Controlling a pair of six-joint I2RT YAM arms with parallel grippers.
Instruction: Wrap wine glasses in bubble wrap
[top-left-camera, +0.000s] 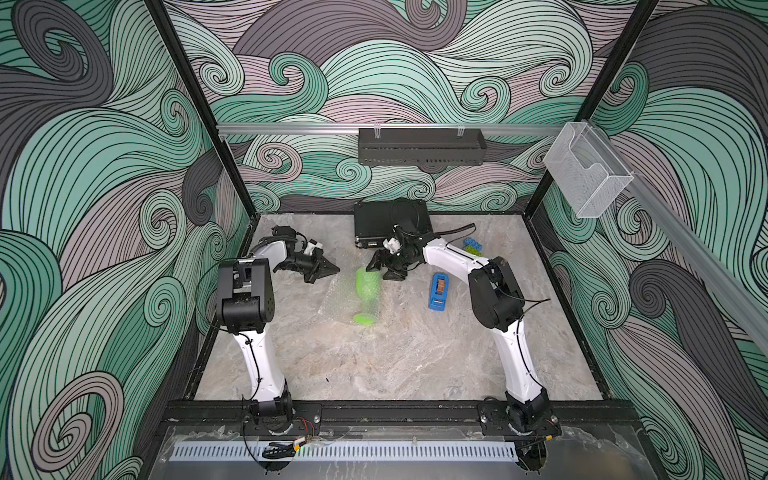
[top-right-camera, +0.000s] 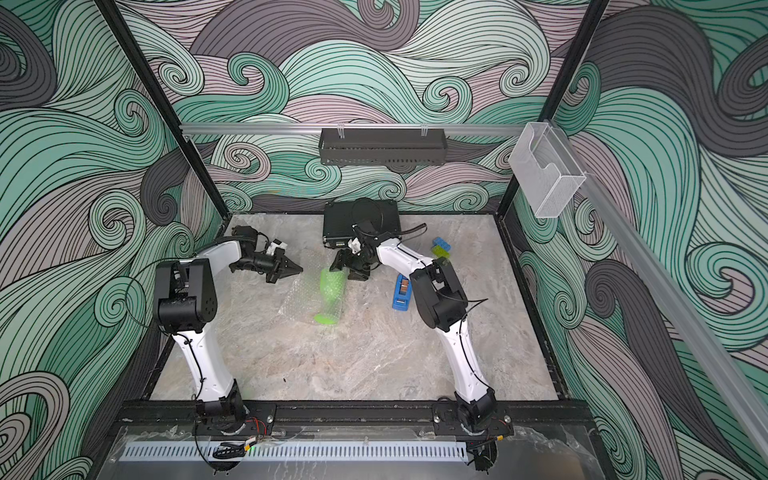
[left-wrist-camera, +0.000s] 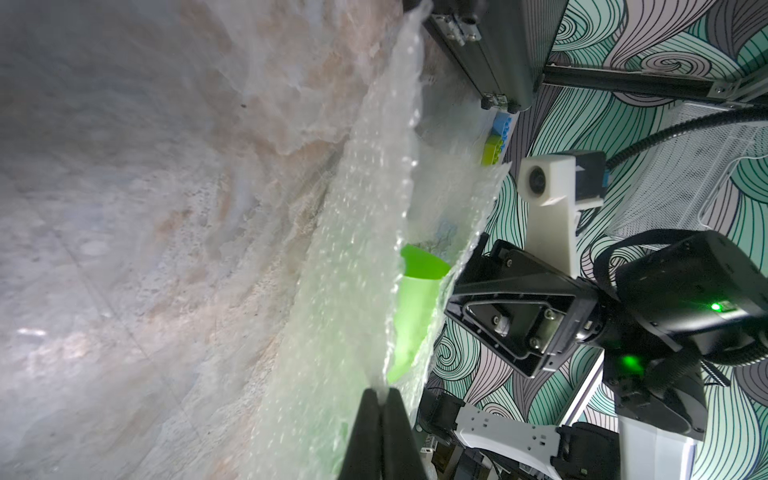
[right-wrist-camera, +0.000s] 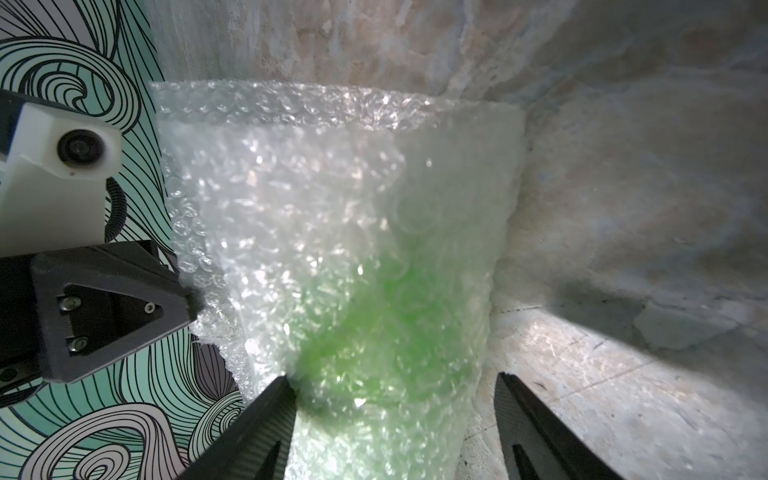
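A green wine glass (top-left-camera: 367, 285) lies on its side in the clear bubble wrap (top-left-camera: 337, 296), its base (top-left-camera: 363, 319) toward the table's front. Part of the green bowl (left-wrist-camera: 416, 308) shows between two layers of wrap in the left wrist view. My left gripper is shut, its tips at the edge of the upper layer; whether that edge is pinched, I cannot tell. My right gripper stands open at the bowl end. Its fingers (right-wrist-camera: 520, 408) sit apart, with the wrapped bowl, blurred green, in view between them.
A blue tape dispenser (top-left-camera: 437, 291) lies right of the glass. A black case (top-left-camera: 392, 222) stands behind the right gripper. Small blue and green items (top-left-camera: 473, 246) are at the back right. The front of the table is clear.
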